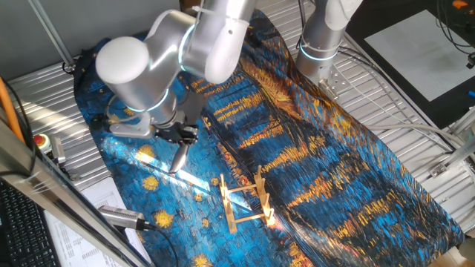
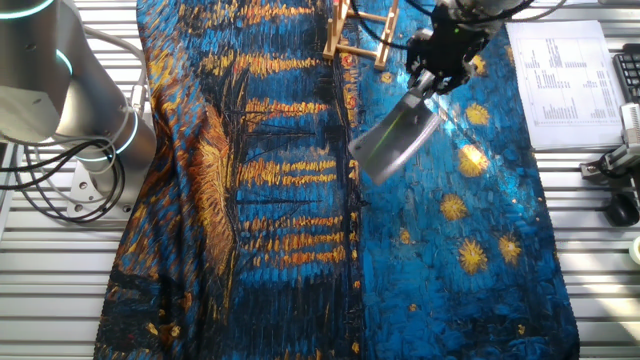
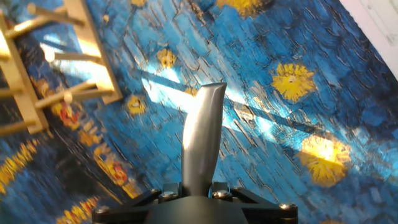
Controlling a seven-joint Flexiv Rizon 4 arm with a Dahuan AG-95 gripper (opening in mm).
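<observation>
A broad metal blade, like a cleaver's [image 2: 398, 137], extends from my gripper, which is shut on its silver metal handle. In the wrist view the metal handle [image 3: 203, 134] points straight away from the fingers [image 3: 169, 191] and looks narrow; in exterior view 1 it slants down over the blue cloth. Apart from the blade stands a light wooden rack [image 1: 229, 213] with upright pegs and crossbars. Its slots appear empty. The rack's wooden bars [image 3: 99, 53] fill the upper left of the wrist view, clear of the blade.
A painted-pattern cloth [image 1: 297, 159] covers the table, with folds toward one side. Printed paper [image 2: 565, 85], a keyboard [image 1: 22, 230] and a cabled device [image 1: 122, 217] lie along the edge. The cloth around the rack is otherwise clear.
</observation>
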